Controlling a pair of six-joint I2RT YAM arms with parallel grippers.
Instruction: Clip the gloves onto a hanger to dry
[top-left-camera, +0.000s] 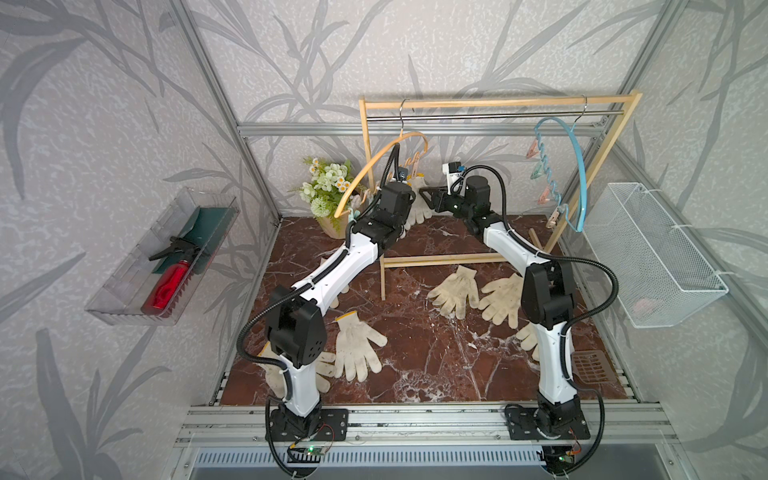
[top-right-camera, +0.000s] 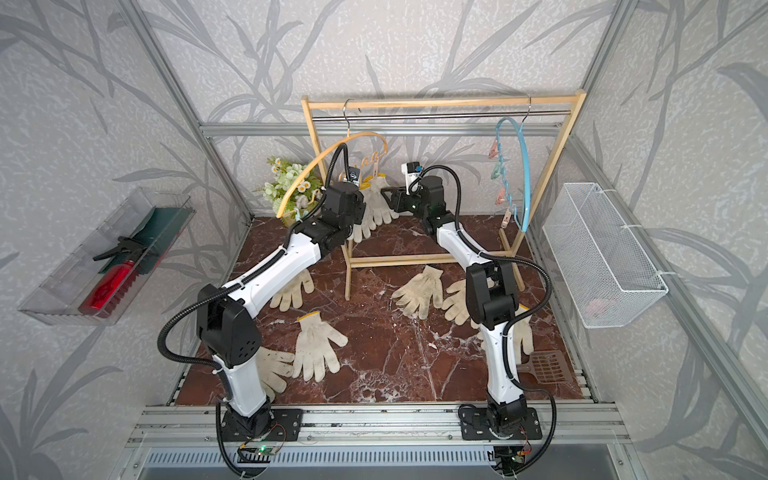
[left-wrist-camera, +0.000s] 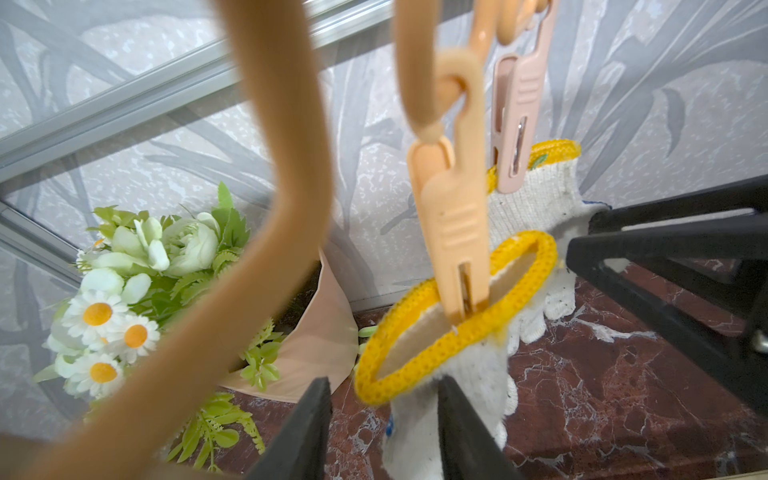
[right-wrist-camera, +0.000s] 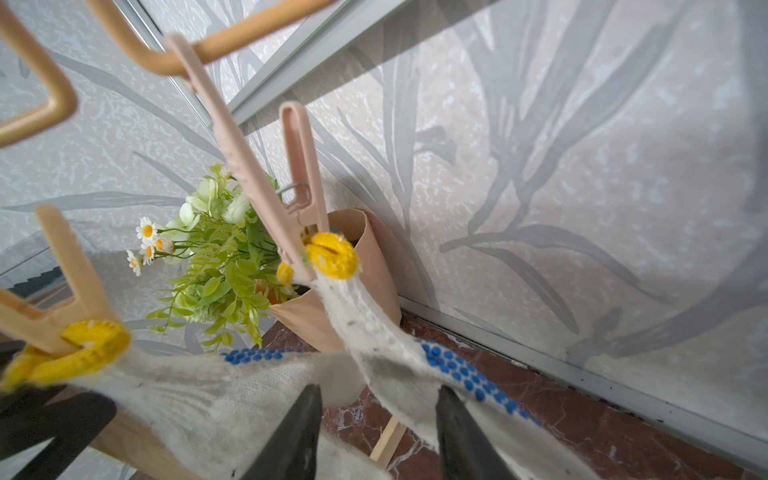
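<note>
Two white gloves with yellow cuffs hang by pink clothespins from the orange hanger (top-left-camera: 369, 164), one glove (left-wrist-camera: 448, 400) nearer my left gripper, the other (left-wrist-camera: 532, 212) beyond it. The clothespins (left-wrist-camera: 452, 232) grip the cuffs. My left gripper is part open, just in front of the nearer glove's cuff, with no clear hold on it. My right gripper is part open among the hanging gloves, its fingertips near the white fabric; whether they touch it cannot be told.
A blue hanger (top-left-camera: 576, 176) with clothespins hangs at the rack's right. Flowers in a pot (top-right-camera: 292, 192) stand at back left. More gloves (top-left-camera: 358, 344) lie on the marble table (top-left-camera: 416, 368). A wire basket (top-right-camera: 600, 256) is on the right wall.
</note>
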